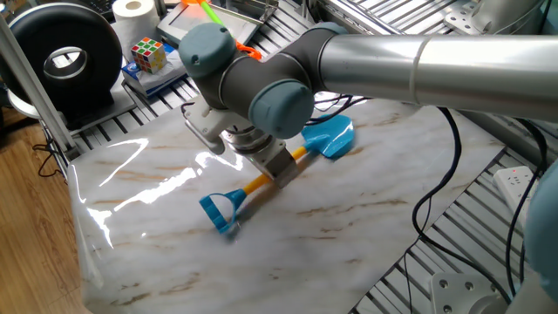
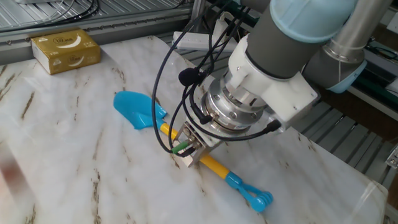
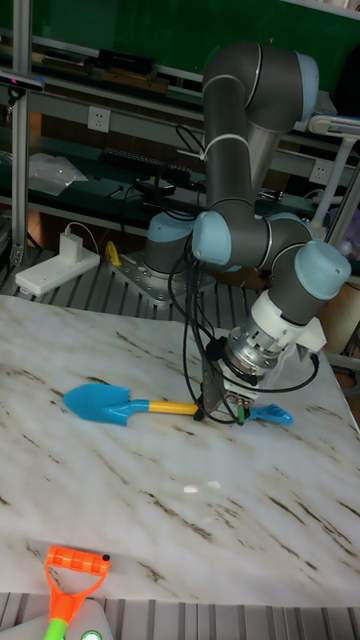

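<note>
A toy shovel with a blue blade (image 1: pixel 333 136), yellow shaft (image 2: pixel 215 167) and blue grip handle (image 1: pixel 220 209) lies across the marble-patterned table. My gripper (image 2: pixel 188 158) points down over the middle of the shaft and appears shut on it, with the yellow showing on either side of the fingers. In exterior view 1, a dark shadow sits beside the handle end, which looks slightly raised from the surface. The exact contact between fingers and shaft is hidden by the gripper body.
A yellow tissue box (image 2: pixel 66 51) stands near one table edge. Off the table are an orange-and-green toy handle (image 3: pixel 77 576), a Rubik's cube (image 1: pixel 149 55) and a white power strip (image 3: pixel 59 270). Black cables loop around the wrist. Much of the tabletop is clear.
</note>
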